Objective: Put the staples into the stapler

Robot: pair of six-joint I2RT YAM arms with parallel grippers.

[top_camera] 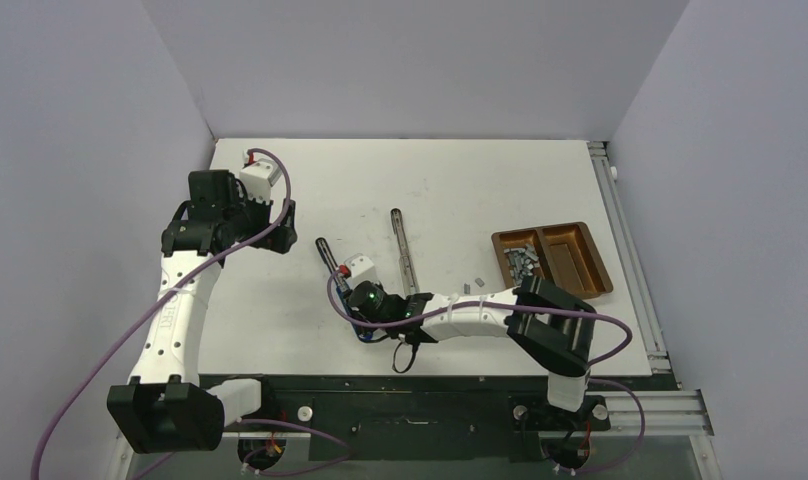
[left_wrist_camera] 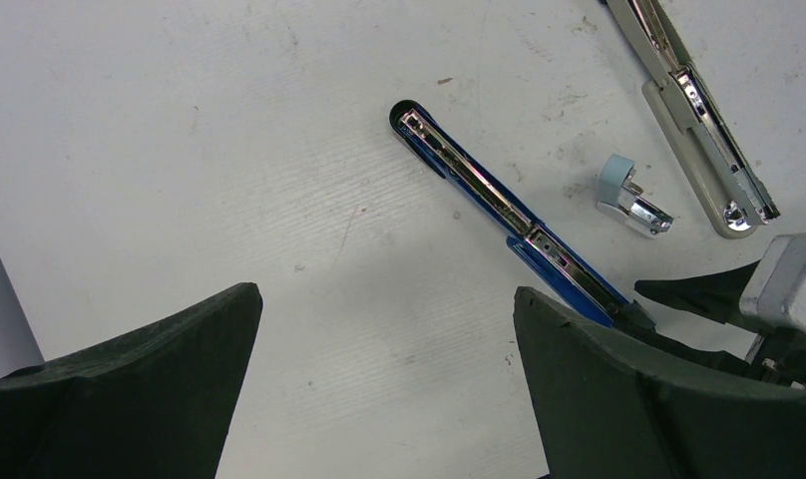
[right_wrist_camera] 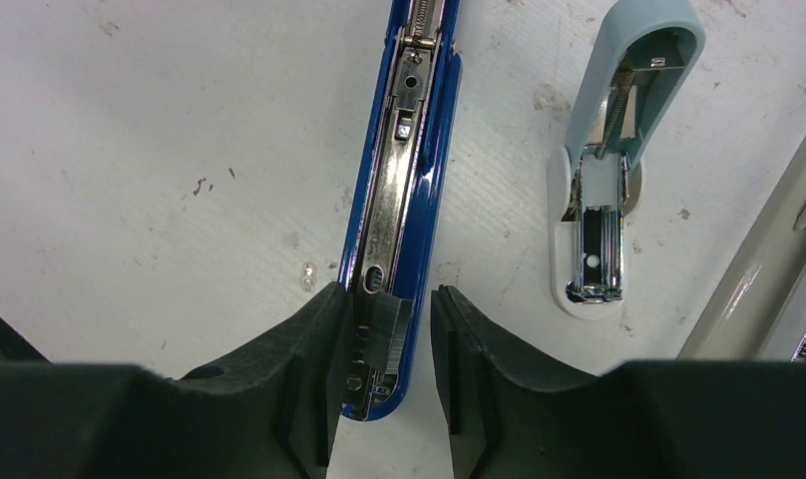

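Note:
An opened blue stapler lies lengthwise on the white table, its metal channel facing up, also in the left wrist view point(left_wrist_camera: 479, 190). A short block of staples point(right_wrist_camera: 387, 334) sits at its near end. My right gripper is over that end, fingertips apart, one at the channel's left and one just right of the blue body; whether they touch the staples is unclear. My left gripper hangs open and empty at the table's left, away from the stapler.
A small pale-blue stapler point(right_wrist_camera: 628, 120) and a long grey stapler point(left_wrist_camera: 703, 130) lie opened to the right. A brown tray point(top_camera: 575, 265) with grey staple blocks stands at the right, loose pieces point(top_camera: 479, 281) beside it. The table's back is clear.

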